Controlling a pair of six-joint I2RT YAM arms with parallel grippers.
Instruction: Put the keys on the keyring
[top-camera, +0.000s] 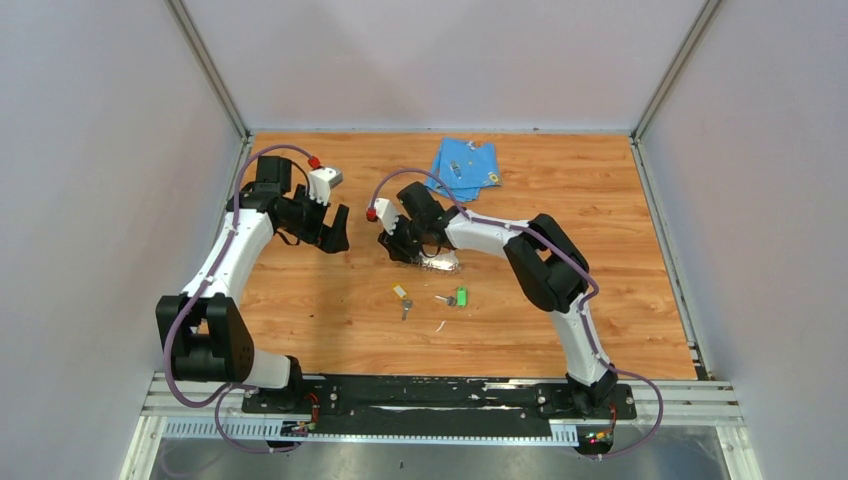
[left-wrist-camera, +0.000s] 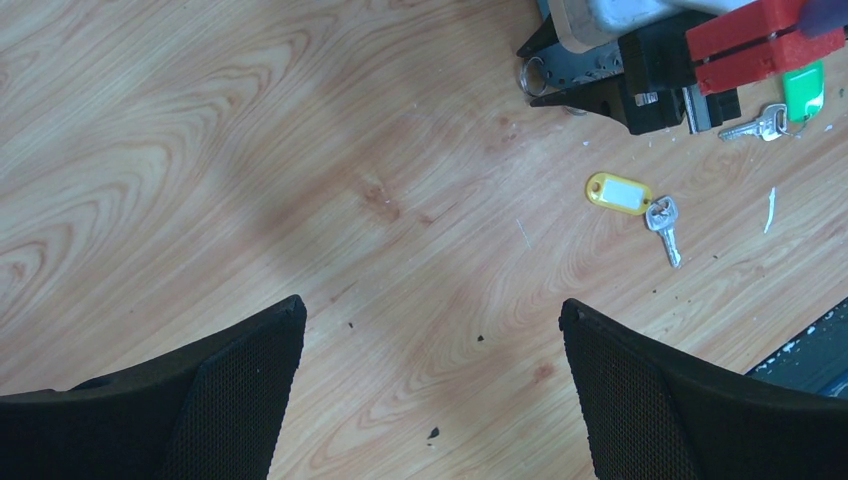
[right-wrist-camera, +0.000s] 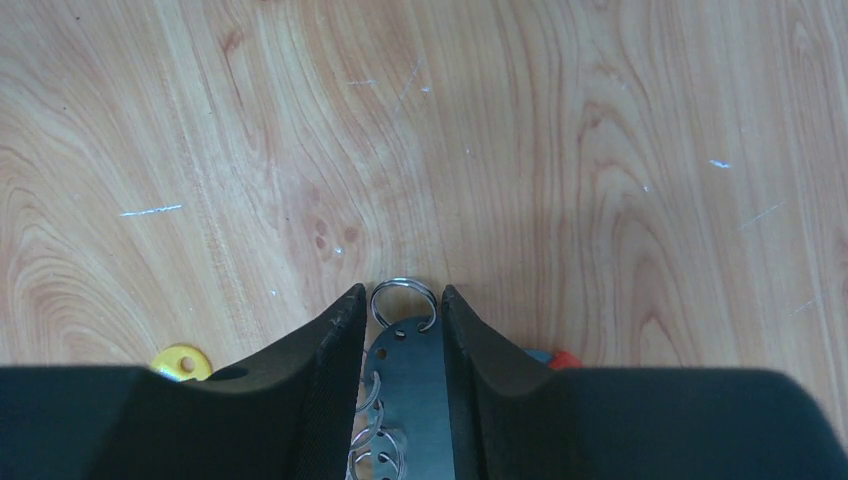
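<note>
A silver key ring (right-wrist-camera: 403, 288) hangs at the end of a grey metal holder (right-wrist-camera: 408, 390) that carries several more rings. My right gripper has its fingertips on either side of that ring, partly open; whether they touch it I cannot tell. One key (left-wrist-camera: 664, 228) lies by a yellow tag (left-wrist-camera: 619, 193) on the table. Another key (left-wrist-camera: 765, 124) lies attached to a green tag (left-wrist-camera: 803, 91). Over bare wood at the left, my left gripper stands wide open and empty. In the top view the right arm hides part of the holder (top-camera: 440, 262).
A folded blue cloth (top-camera: 466, 168) with small items on it lies at the back. A thin white scrap (top-camera: 440, 326) is near the front. The right side of the wooden table (top-camera: 620, 300) is clear beyond the right arm.
</note>
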